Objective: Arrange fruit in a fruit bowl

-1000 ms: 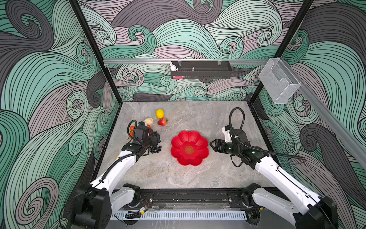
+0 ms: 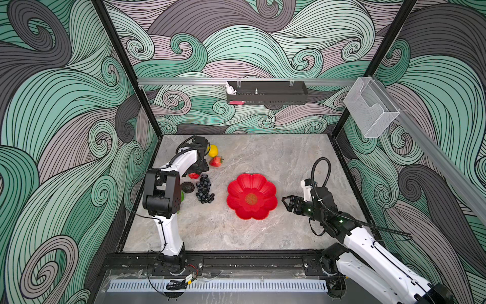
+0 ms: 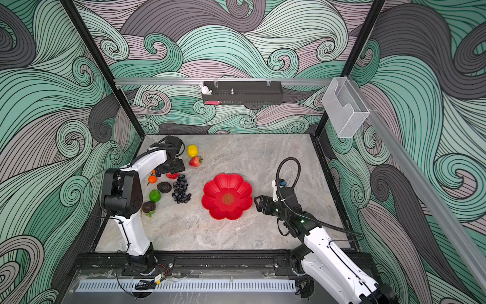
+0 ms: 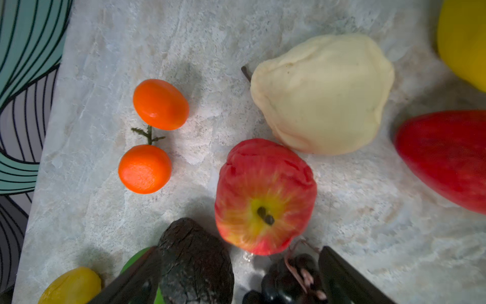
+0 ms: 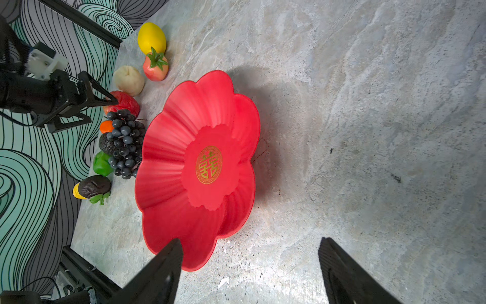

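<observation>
My left gripper (image 2: 197, 169) hangs open over the fruit pile at the left. Below it, in the left wrist view, are a red apple (image 4: 263, 192), pale pear (image 4: 324, 93), mandarins (image 4: 144, 169), dark avocado (image 4: 195, 263) and grapes (image 4: 286, 283), with nothing seen held. A lemon (image 3: 192, 151), strawberry (image 3: 195, 161) and green fruit (image 3: 155, 195) lie nearby. The red flower-shaped bowl (image 2: 251, 185) sits empty at centre. My right gripper stands open just right of the bowl, empty.
The back and right of the marble table (image 2: 273, 152) are clear. A black tray (image 2: 265, 96) and a mesh holder (image 2: 369, 111) hang on rails above the table.
My left gripper has moved toward the back of the table over the fruit, its arm rising upright. My right arm has shifted slightly.
</observation>
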